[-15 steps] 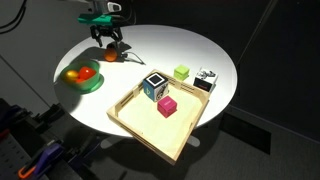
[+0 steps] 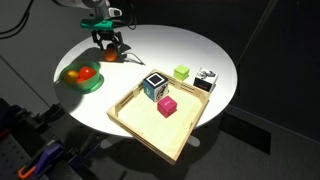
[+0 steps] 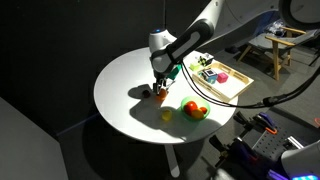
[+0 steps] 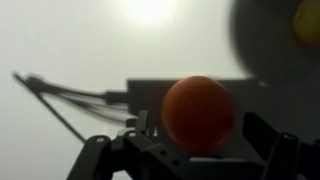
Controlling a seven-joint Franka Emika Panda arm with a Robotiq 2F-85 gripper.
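An orange-red ball (image 2: 111, 55) rests on the white table near its far left part. Right above it hangs my gripper (image 2: 107, 43), pointing down. In the wrist view the ball (image 4: 197, 112) sits between the two spread fingers, with a gap showing on either side, so the gripper is open and holds nothing. Exterior view 2 shows the gripper (image 3: 159, 89) close over the ball (image 3: 163, 96); whether the fingertips reach down beside it cannot be made out there.
A green bowl (image 2: 91, 87) with red fruit stands nearby, a yellow ball (image 3: 167, 116) beside it. A wooden tray (image 2: 182, 147) holds a patterned cube (image 2: 155, 86) and a pink cube (image 2: 167, 106). Behind it are a green cube (image 2: 181, 72) and a black-and-white box (image 2: 205, 79).
My gripper has come down slightly toward the ball. The ball, bowl and tray stay where they were.
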